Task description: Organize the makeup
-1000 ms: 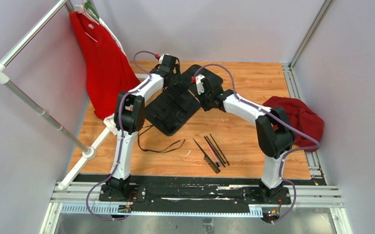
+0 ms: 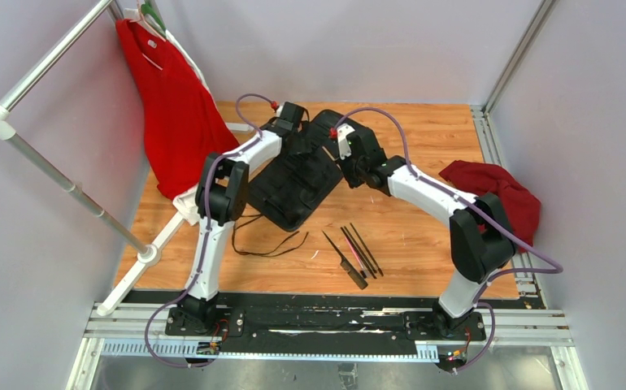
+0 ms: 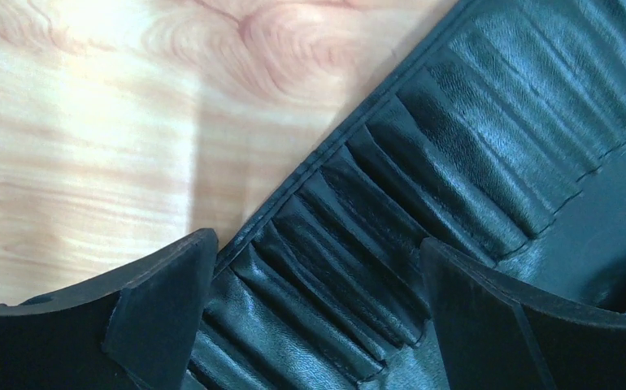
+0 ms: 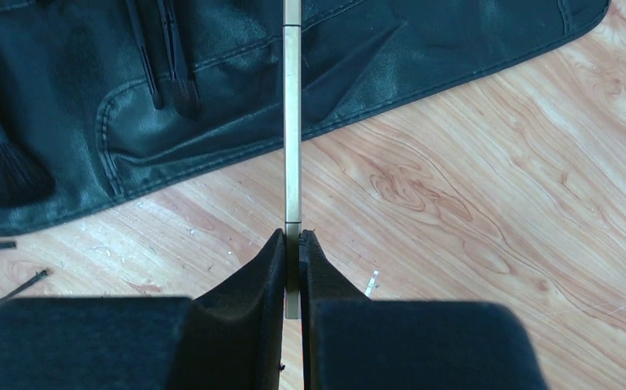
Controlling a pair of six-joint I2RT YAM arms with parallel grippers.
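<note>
A black fabric case (image 2: 292, 199) with stitched pleats lies unrolled on the table in the top view. My left gripper is over its pleated edge (image 3: 423, 162), fingers wide apart with folds of the case showing between them. Contact with the fabric cannot be told. The right gripper is shut on a thin, gold-coloured stick (image 4: 293, 122), which points past the case's edge over its surface; its far end is out of view. Brushes (image 4: 9, 171) sit in the case. Several slim pencils and brushes (image 2: 362, 250) lie on the table in front.
A dark comb-like tool (image 2: 350, 270) lies beside the pencils. Thin dark straps (image 2: 269, 253) trail from the case's near left. Red cloth (image 2: 501, 199) is heaped at the right, and a red garment (image 2: 171, 106) hangs at left. Bare table (image 2: 423, 244) shows at centre right.
My left gripper has moved right and slightly nearer, and the case has shifted the same way. The right gripper has drifted right and slightly nearer the front, still holding the stick.
</note>
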